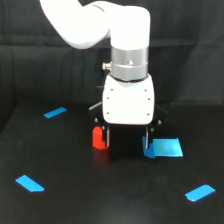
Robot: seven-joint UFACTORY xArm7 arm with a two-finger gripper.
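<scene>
My gripper (pixel 127 138) points down near the middle of the camera view, under the white hand of the arm. Its dark fingers stand wide apart, and nothing shows between them. A small red object (pixel 98 137) is close beside the finger on the left. Near the finger on the right is a small blue object (pixel 149 149), partly hidden by it. I cannot tell whether either finger touches the object beside it.
A light blue square (pixel 168 148) lies flat just right of the blue object. Blue strips mark the dark table at the left back (pixel 55 112), left front (pixel 30 184) and right front (pixel 200 192). The front middle is clear.
</scene>
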